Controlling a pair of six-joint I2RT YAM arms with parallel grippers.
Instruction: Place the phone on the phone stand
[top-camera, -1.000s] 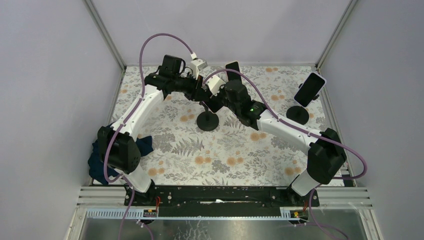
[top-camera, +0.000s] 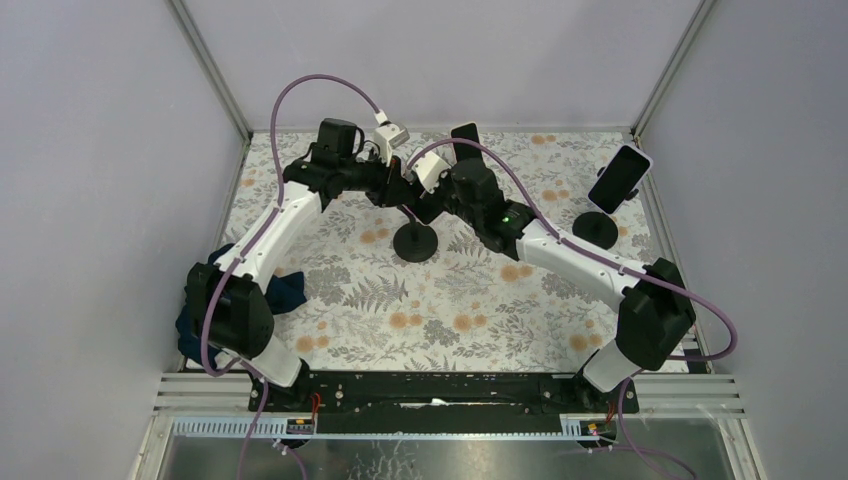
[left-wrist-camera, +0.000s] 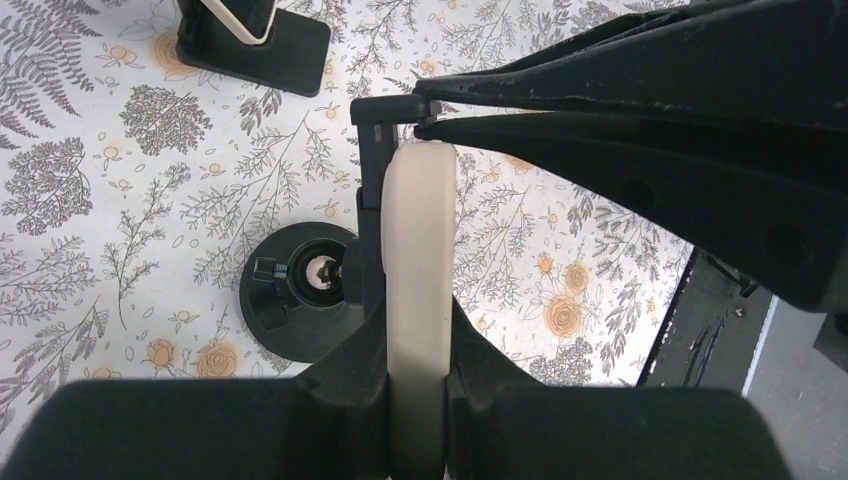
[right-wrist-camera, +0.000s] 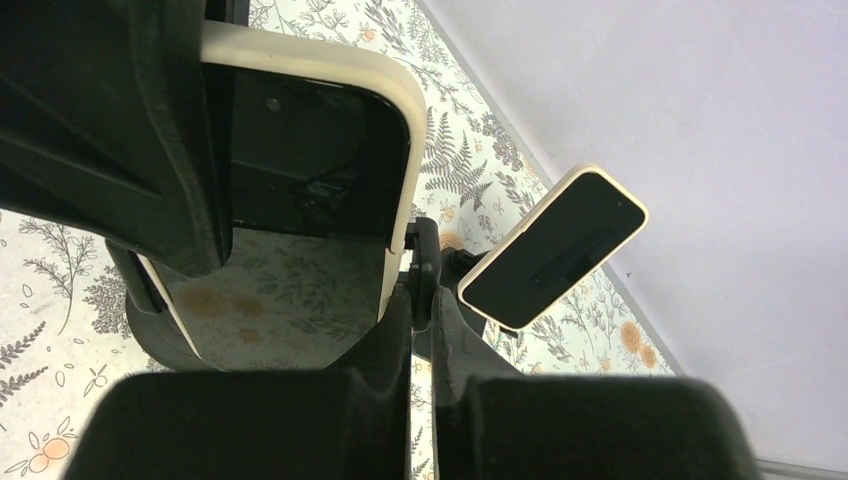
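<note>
Both grippers meet over the round-based phone stand (top-camera: 414, 243) in the top view. In the left wrist view a cream-edged phone (left-wrist-camera: 417, 240) stands edge-on in my left gripper, shut on it, against the stand's black holder (left-wrist-camera: 375, 150). In the right wrist view my left gripper's dark body covers part of that phone (right-wrist-camera: 320, 160). My right gripper is shut on a slim black part of the stand's holder (right-wrist-camera: 426, 250) beside the phone's edge.
A second phone (right-wrist-camera: 553, 247) rests on a stand at the back middle. Another phone (top-camera: 620, 178) sits on a stand at the right. Dark cloth (top-camera: 285, 293) lies at the left. The front middle is clear.
My left arm has shifted slightly toward the front and left in the top view. The right arm looks almost unchanged.
</note>
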